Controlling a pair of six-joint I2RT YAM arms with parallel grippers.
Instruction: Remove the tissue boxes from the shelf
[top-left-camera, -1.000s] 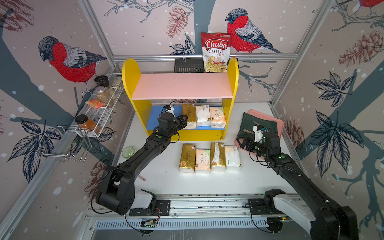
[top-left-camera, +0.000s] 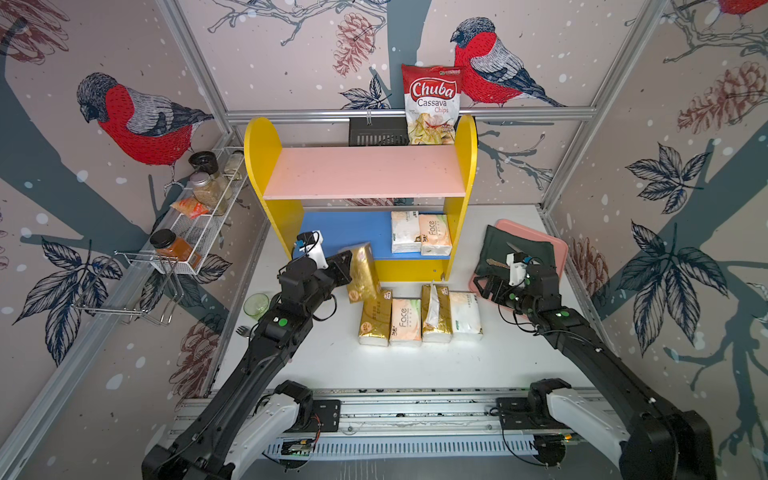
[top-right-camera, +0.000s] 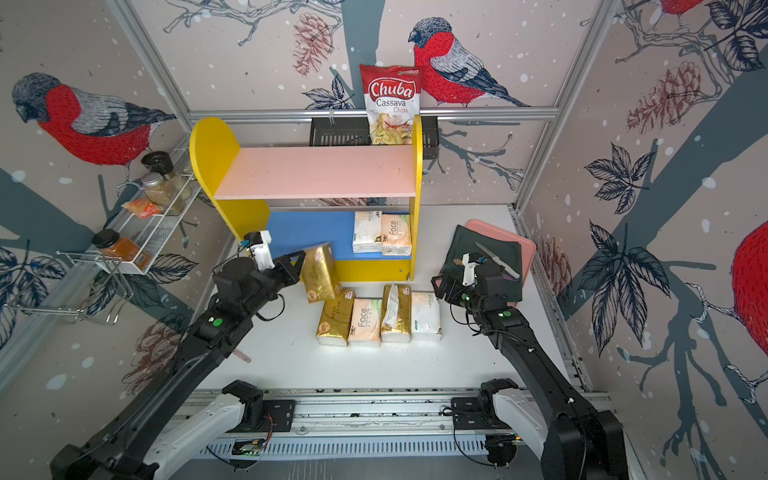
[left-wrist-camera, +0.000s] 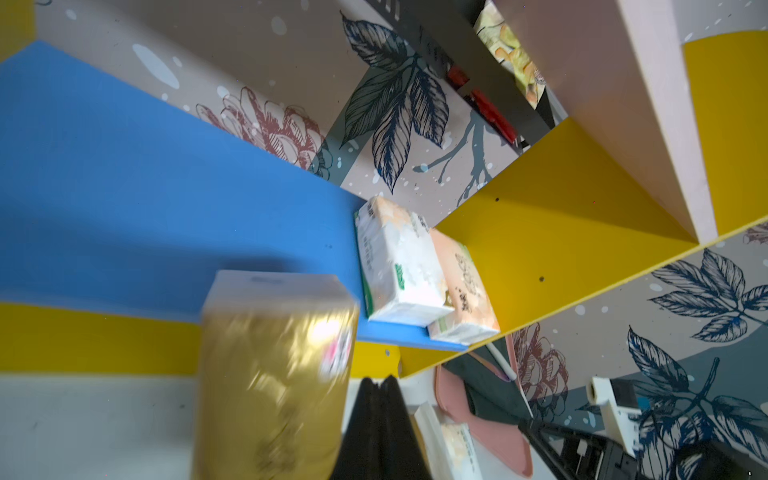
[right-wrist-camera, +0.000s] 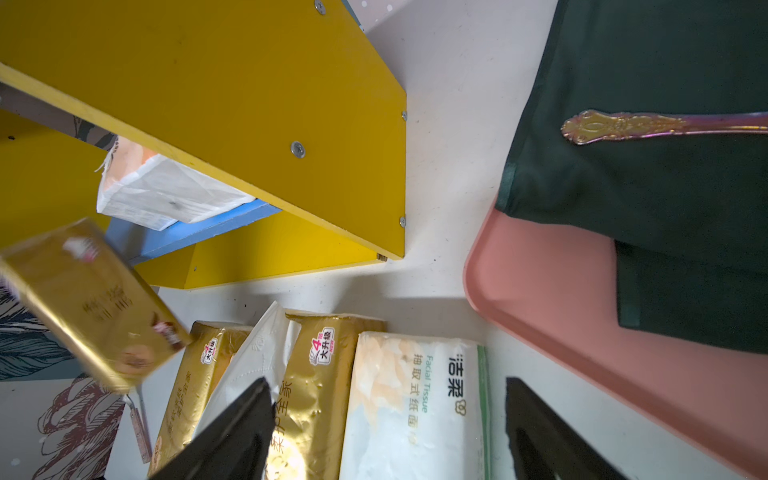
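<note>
A gold tissue pack (top-left-camera: 361, 273) is tilted in front of the lower blue shelf (top-left-camera: 340, 236), above the table. It looks blurred in both wrist views, and in the right wrist view the gold pack (right-wrist-camera: 92, 304) appears clear of the table. My left gripper is shut right beside it; nothing shows between the fingers. Two packs stay on the shelf at its right end, a white one (top-left-camera: 405, 232) and a peach one (top-left-camera: 434, 234). Over the table at the right, my right gripper is open and empty.
Several packs stand in a row on the table before the shelf, among them a gold one (top-left-camera: 375, 317) and a white one (top-left-camera: 465, 314). A pink tray (top-left-camera: 557, 254) with dark cloth lies at right. The table's front strip is clear.
The gold pack has left the shelf and come forward, tilted. My left gripper has moved back from the shelf, toward the front left. The right arm has stayed still.
</note>
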